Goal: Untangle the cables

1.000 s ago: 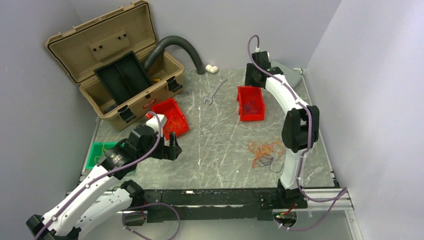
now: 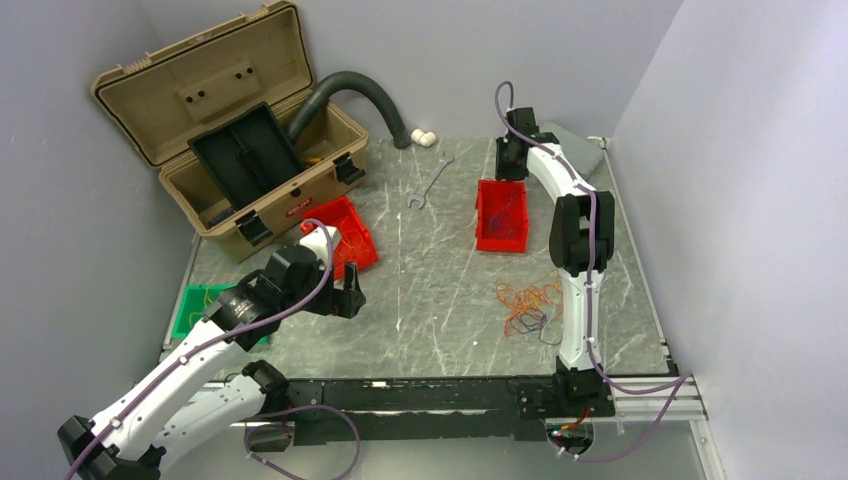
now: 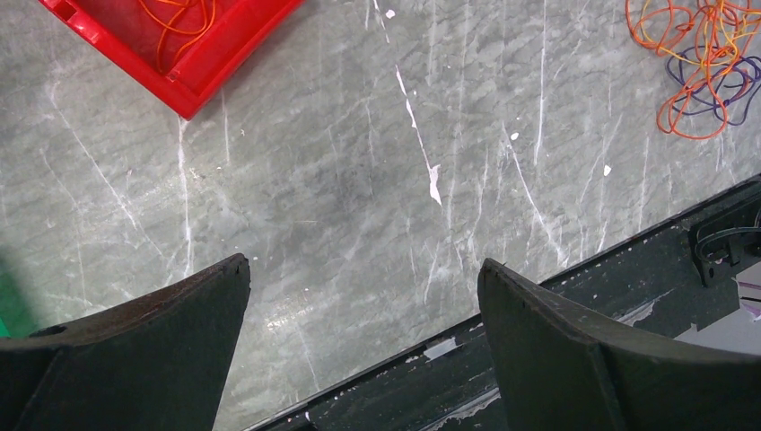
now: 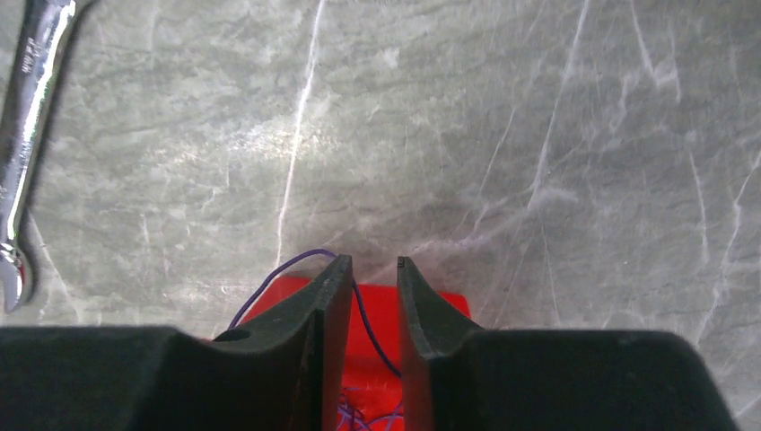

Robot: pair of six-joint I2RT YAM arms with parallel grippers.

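A tangle of orange and purple cables lies on the grey table at front right. My right gripper is over the far end of the right red bin, its fingers a narrow gap apart. A purple cable loops past one fingertip and runs down through that gap toward the bin; whether it touches the fingers I cannot tell. More purple cable lies in this bin. My left gripper stands wide open above bare table, empty. Orange cable rests in the left red bin.
A green bin is partly behind the left arm. An open tan toolbox with a dark hose fills the back left. A wrench lies between the red bins. The table's middle is clear.
The right gripper has shifted slightly, lately toward the front, and the right red bin has slid a little the same way. The right elbow has swung inward. The left arm moved only slightly.
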